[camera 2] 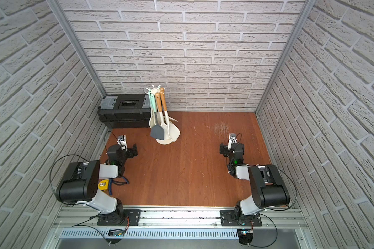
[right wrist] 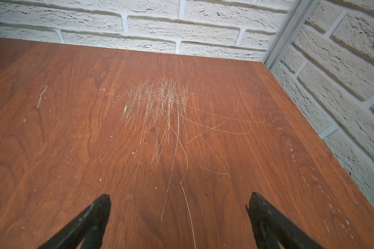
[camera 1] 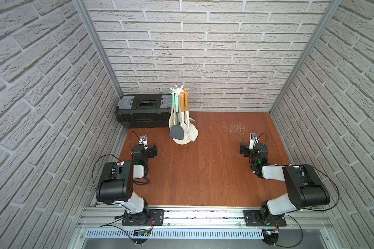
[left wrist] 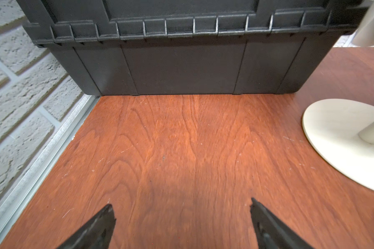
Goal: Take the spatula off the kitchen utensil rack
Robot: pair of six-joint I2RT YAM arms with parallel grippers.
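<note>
A white utensil rack (camera 1: 178,90) (camera 2: 155,90) stands at the back, left of centre, hung with several utensils: a dark grey spatula (camera 1: 176,132) (camera 2: 157,132) with a mint handle and pale ones with wooden or mint handles. Its round base (left wrist: 336,141) shows at the right of the left wrist view. My left gripper is low at the left, in front of the rack and apart from it, open with nothing between its fingers. My right gripper is open and empty over the table's right side, well away from the rack.
A black toolbox (camera 1: 142,116) sits at the back left, beside the rack. A yellow tool (camera 2: 103,185) lies by the left arm. The wooden table (camera 1: 212,166) is clear in the middle and back right. Brick walls enclose the back and sides.
</note>
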